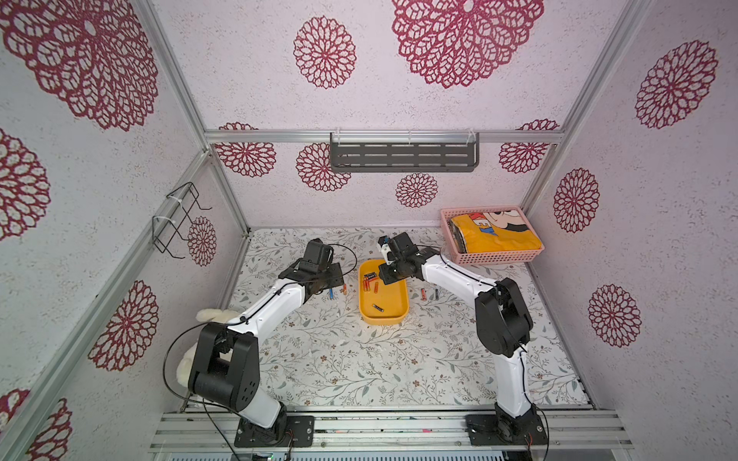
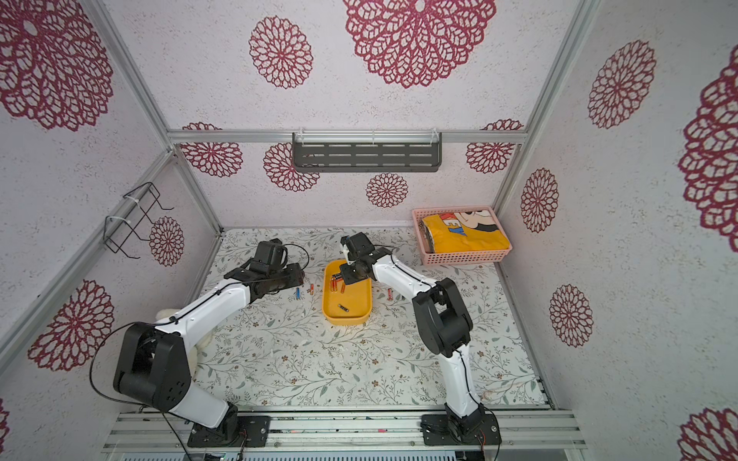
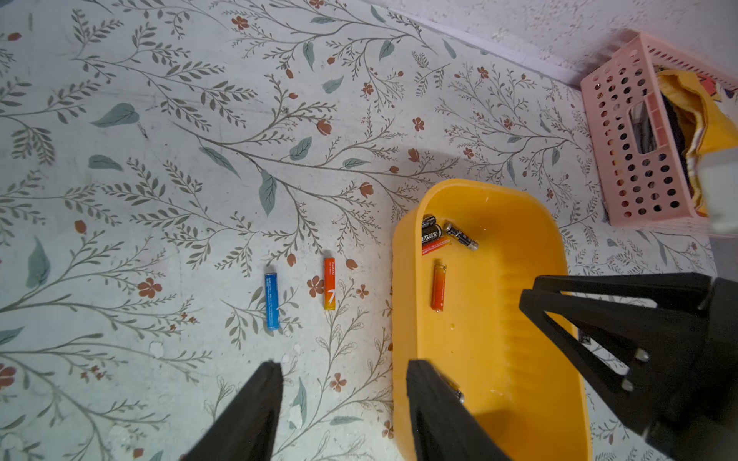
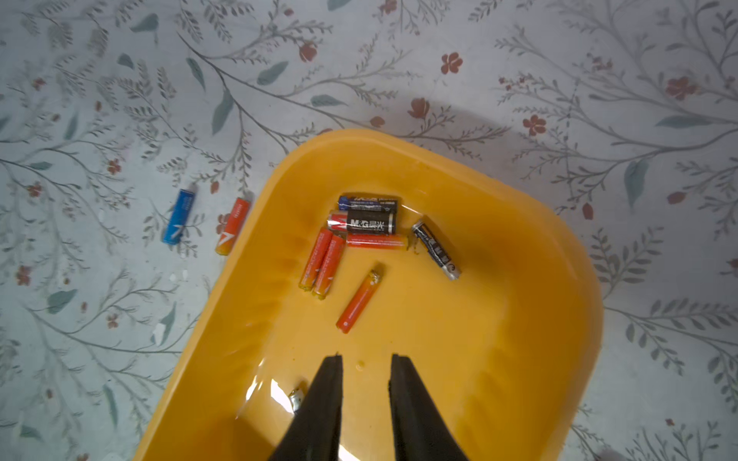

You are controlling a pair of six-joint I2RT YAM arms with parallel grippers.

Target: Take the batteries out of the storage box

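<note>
The yellow storage box (image 1: pixel 390 307) sits mid-table. The right wrist view shows batteries inside: blue (image 4: pixel 367 203), black-and-silver (image 4: pixel 434 249), several red ones (image 4: pixel 358 302), and one at the near end (image 4: pixel 296 400). Outside on the left lie a blue battery (image 3: pixel 272 301) and a red one (image 3: pixel 329 283); small batteries (image 1: pixel 423 293) also lie right of the box. My left gripper is open above the table left of the box, holding nothing. My right gripper is partly open over the box, nothing visible between its fingers.
A pink basket (image 1: pixel 492 256) with yellow cloth stands back right. A white plush object (image 1: pixel 207 315) is at the left edge behind my left arm. The front of the table is clear.
</note>
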